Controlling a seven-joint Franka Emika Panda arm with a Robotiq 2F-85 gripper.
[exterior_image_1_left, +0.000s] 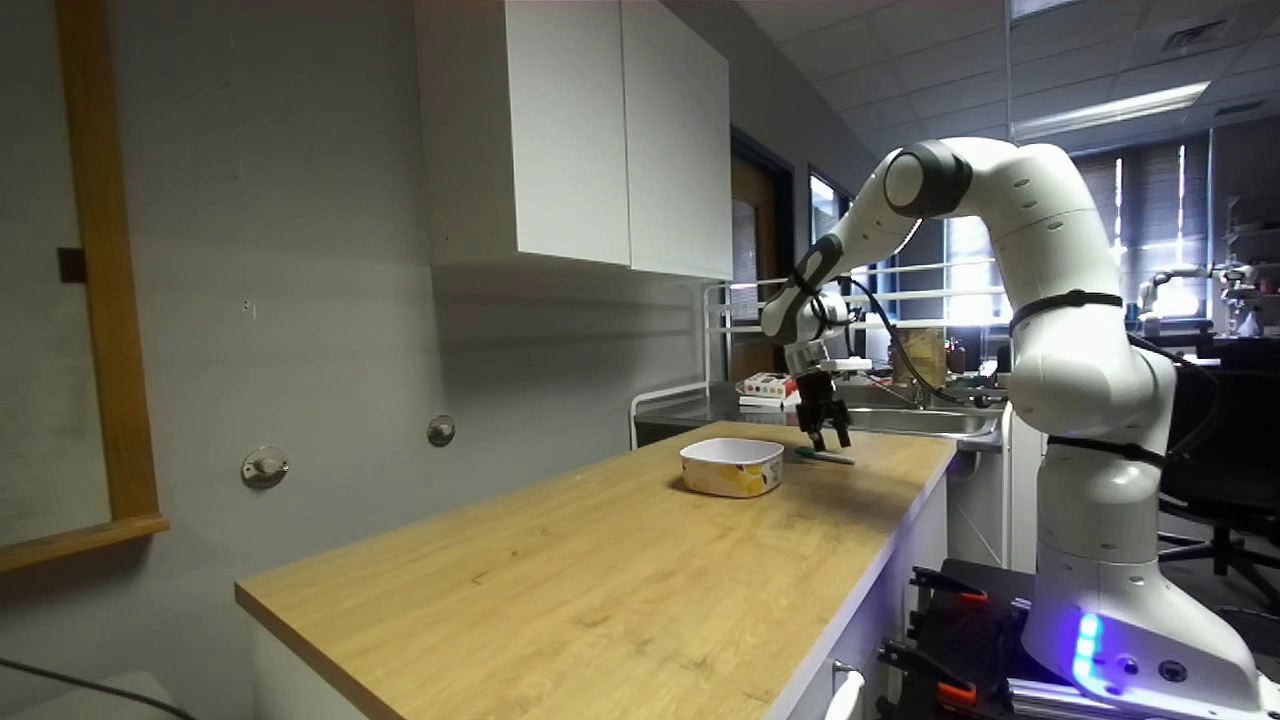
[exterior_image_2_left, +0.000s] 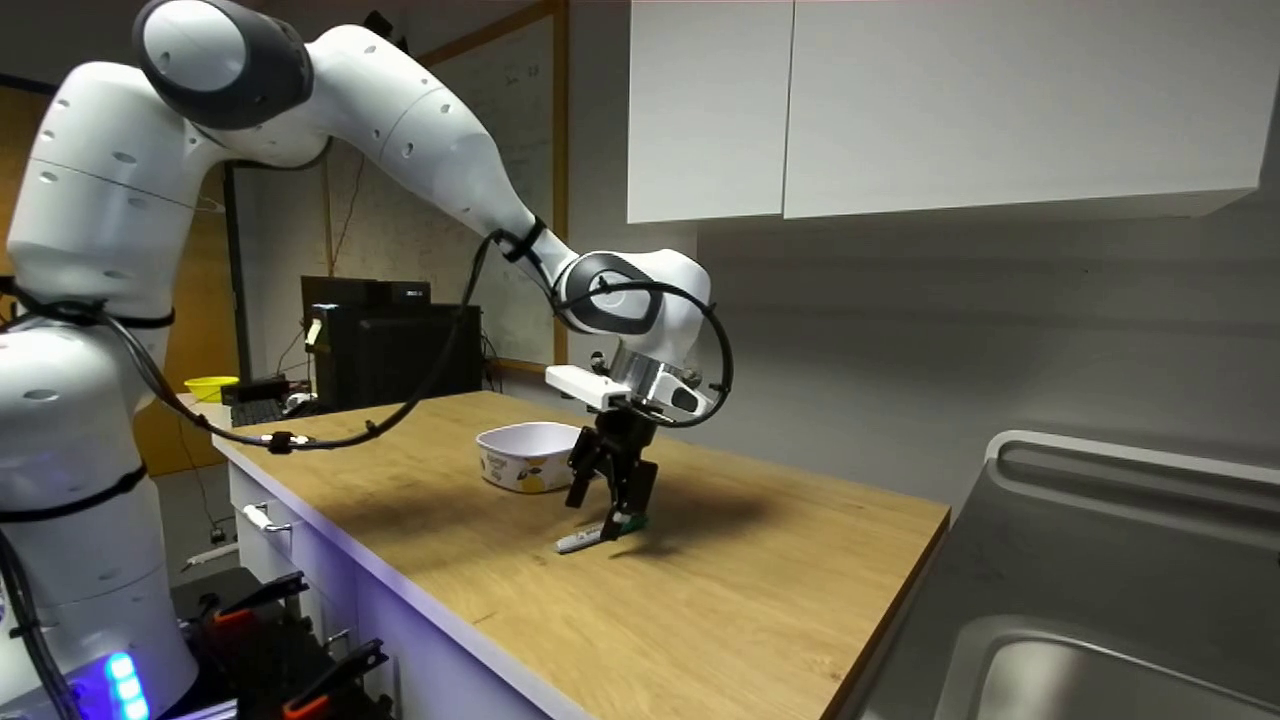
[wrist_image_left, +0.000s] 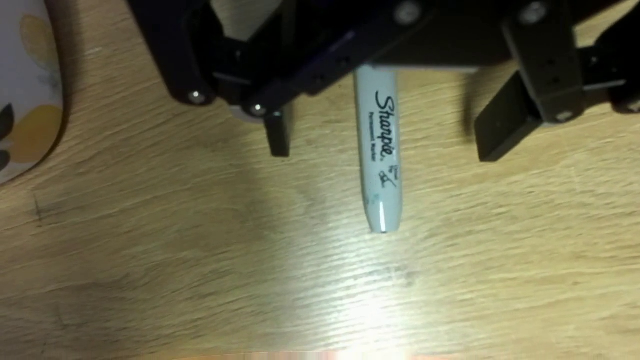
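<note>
A grey Sharpie marker (wrist_image_left: 379, 150) with a green cap end lies flat on the wooden counter. In the wrist view it runs between the two spread fingers of my gripper, touching neither; its upper end is hidden under the gripper body. My gripper (exterior_image_2_left: 614, 510) is open and points down just over the marker (exterior_image_2_left: 582, 539). Close by stands a white bowl (exterior_image_2_left: 523, 451) with a lemon print, its edge also showing at the left of the wrist view. From the side, the gripper (exterior_image_1_left: 828, 442) appears to the right of the bowl (exterior_image_1_left: 729, 478).
The wooden counter (exterior_image_1_left: 576, 552) is bare apart from the bowl and marker. A metal sink (exterior_image_2_left: 1056, 672) adjoins its far end. White cabinets (exterior_image_2_left: 960, 108) hang on the wall above, and a black cable (exterior_image_2_left: 444, 360) loops along the arm.
</note>
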